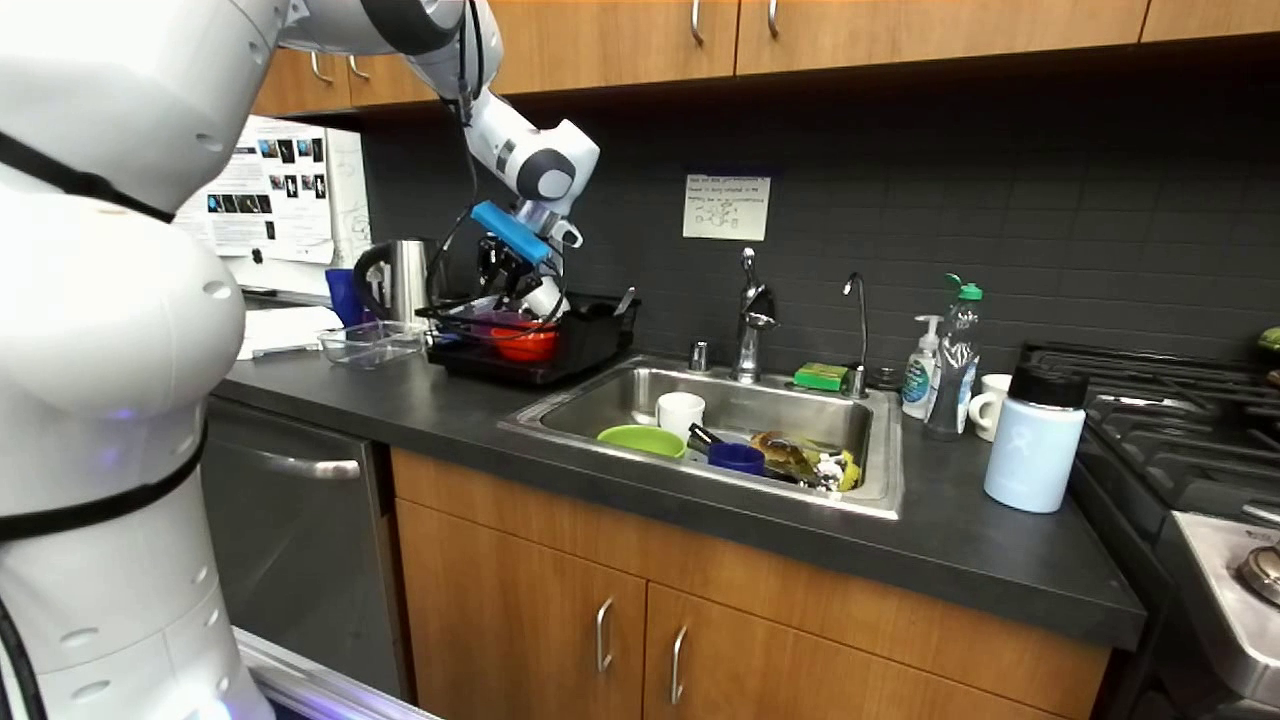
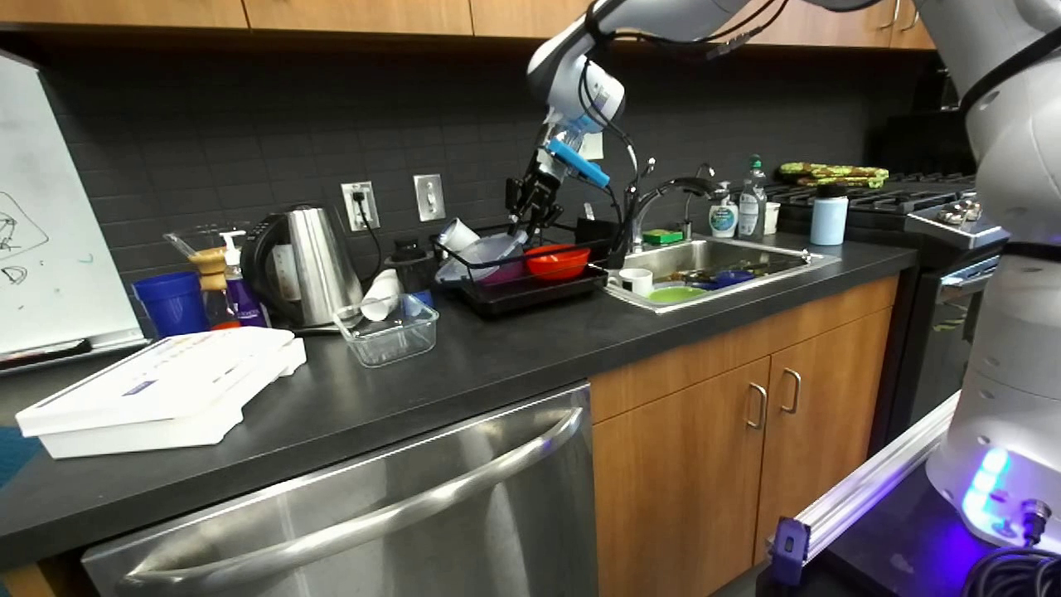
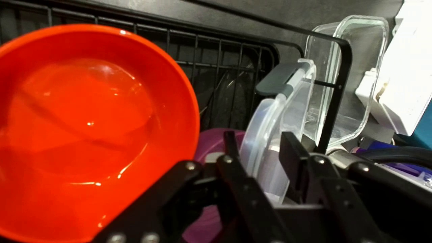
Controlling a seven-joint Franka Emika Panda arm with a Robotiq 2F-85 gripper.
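In the wrist view my gripper is shut on a clear plastic lid (image 3: 263, 125) with a grey clip, its fingers (image 3: 231, 145) standing on either side of it. The lid is upright on its edge at the end of the black dish rack (image 3: 186, 32). Its lower part is hidden behind the gripper. Left of the lid lies an orange-red bowl (image 3: 93, 121), and a purple dish (image 3: 214, 137) shows beneath. From the second exterior view, the translucent lid (image 2: 484, 254) leans over the rack's left side below the gripper.
A clear glass container (image 2: 393, 333) and a white box (image 2: 169, 388) stand left of the rack, near a steel kettle (image 2: 323, 264). The sink (image 1: 780, 414) to the right holds cups and a green bowl (image 1: 642, 439). Bare counter lies in front of the rack.
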